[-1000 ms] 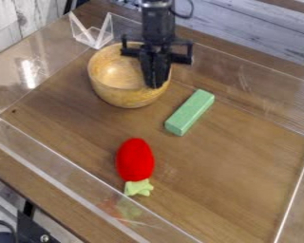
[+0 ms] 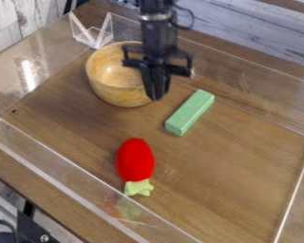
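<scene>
A black robot gripper (image 2: 156, 72) hangs from the top over the right side of a tan bowl (image 2: 115, 82) at the upper middle. Nothing is between its fingers; they are shut. A green block (image 2: 189, 112) lies just right of the bowl. A red oval object (image 2: 136, 158) with a pale green piece (image 2: 138, 188) at its lower end lies in the lower middle.
A clear acrylic holder (image 2: 91, 30) stands at the upper left. The right and left parts of the wooden table (image 2: 237, 171) are bare. Transparent edges border the table.
The gripper has dipped lower and toward the viewer at the bowl's right. Its fingers have closed but missed the bowl's rim, and there is nothing between them. The objects look about where they were.
</scene>
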